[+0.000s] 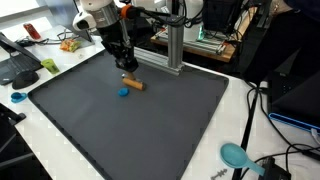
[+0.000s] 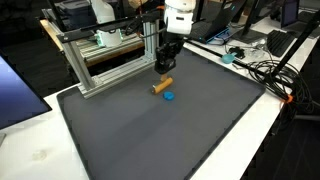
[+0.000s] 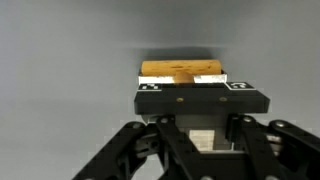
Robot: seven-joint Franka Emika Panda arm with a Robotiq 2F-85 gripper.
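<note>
An orange wooden piece (image 1: 133,83), shaped like a short rod, lies low at the fingertips of my gripper (image 1: 128,73) in the first exterior view. In the second exterior view the same wooden piece (image 2: 162,87) is under the dark gripper (image 2: 167,73). Seen from the wrist, the wooden piece (image 3: 180,68) runs crosswise just past the black fingertips, and a narrow brown part of it shows between white strips. The fingers are shut on it; the exact contact is partly hidden. Close by, a small blue round thing (image 2: 168,96) rests on the grey board.
The dark grey board (image 1: 130,130) is mostly bare toward the front. A metal frame (image 2: 105,75) stands at its back edge. A green cup (image 1: 49,66) is off to one side, and a teal spoon-like item (image 1: 236,156) lies on the white table.
</note>
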